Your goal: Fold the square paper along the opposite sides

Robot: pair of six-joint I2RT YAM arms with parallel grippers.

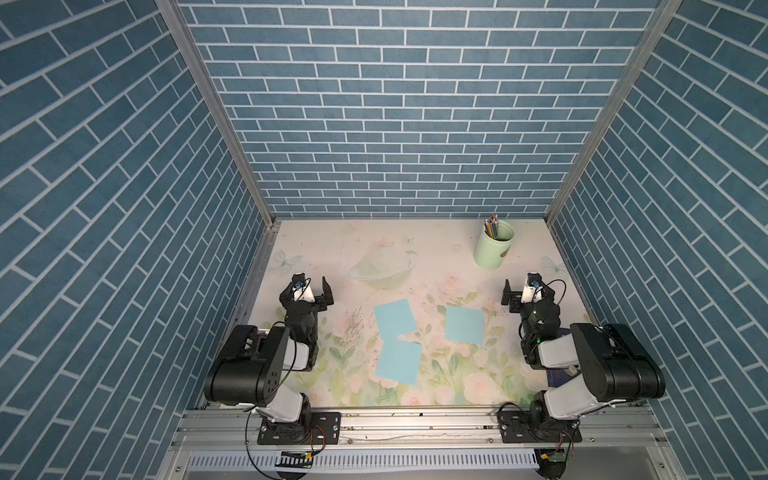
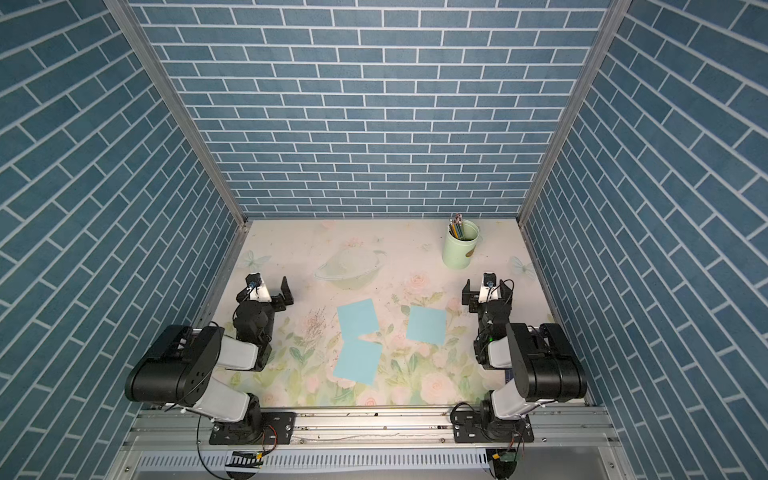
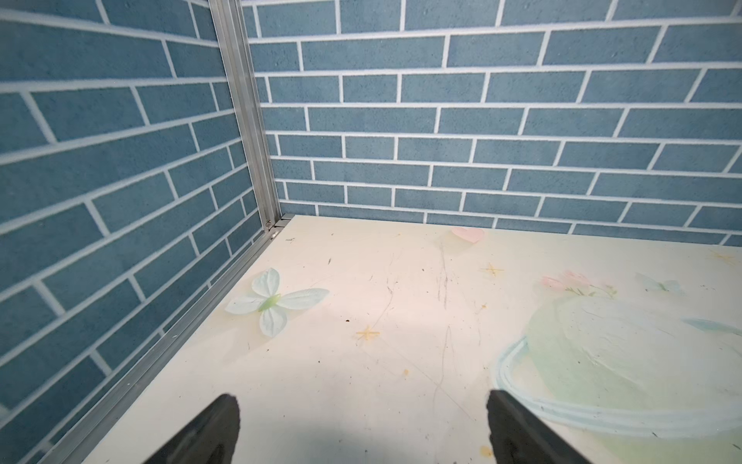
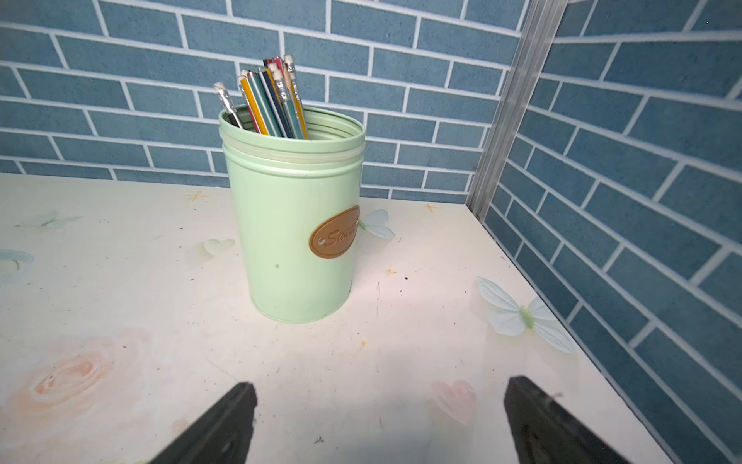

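Note:
Three light-blue square papers lie flat on the table. One paper (image 1: 395,318) is left of centre, and a second paper (image 1: 398,361) lies just in front of it, their edges meeting or slightly overlapping. Apart from these, to the right, is the third paper (image 1: 464,325). My left gripper (image 1: 311,288) stands open over the table's left side, its two fingers wide apart with nothing between. On the right side my right gripper (image 1: 521,289) is open and empty too, to the right of the third paper. Neither wrist view has any paper in it.
A green canister (image 4: 301,224) of pencils stands at the back right, ahead of my right gripper. Brick-patterned walls (image 2: 376,104) close off the back and sides. The back left and middle of the flower-printed table (image 2: 304,248) hold no objects.

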